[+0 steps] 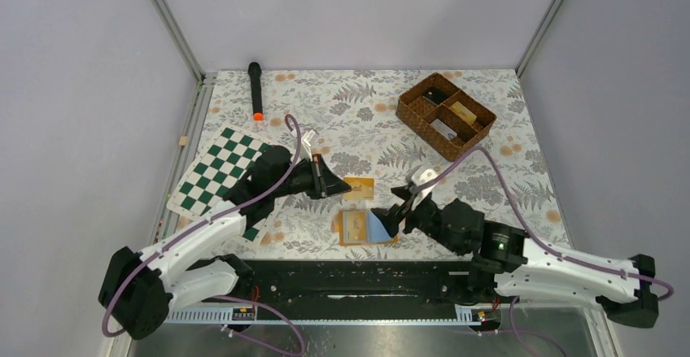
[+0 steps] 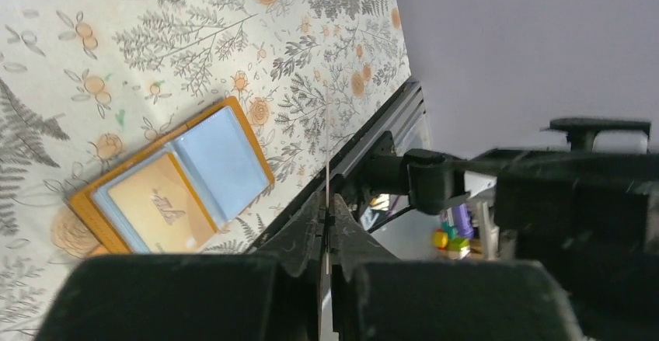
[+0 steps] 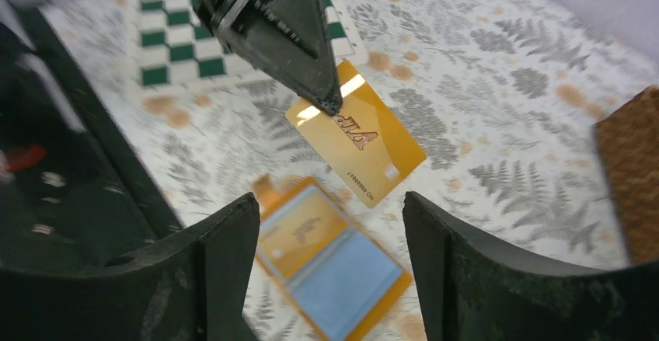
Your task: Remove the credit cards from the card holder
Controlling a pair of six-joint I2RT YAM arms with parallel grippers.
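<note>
A yellow card [image 1: 360,189] hangs above the table, with my left gripper [image 1: 347,187] shut on one of its ends. In the right wrist view, the card [image 3: 361,140] shows its printed face, and the left fingertips [image 3: 330,104] cover part of its edge. From the left wrist it is nearly edge-on, a thin line above the closed fingers. Below lies the card holder [image 2: 221,162], spread open flat, with a yellowish panel [image 2: 162,205] on one half and pale blue on the other. My right gripper is open above the holder, apart from the card.
A wicker basket [image 1: 421,128] with compartments stands at the back right. To the left lie a green-and-white checkered board [image 1: 213,168] and a black microphone [image 1: 255,93]. The table's front edge is close to the holder. The cloth between board and basket is mostly clear.
</note>
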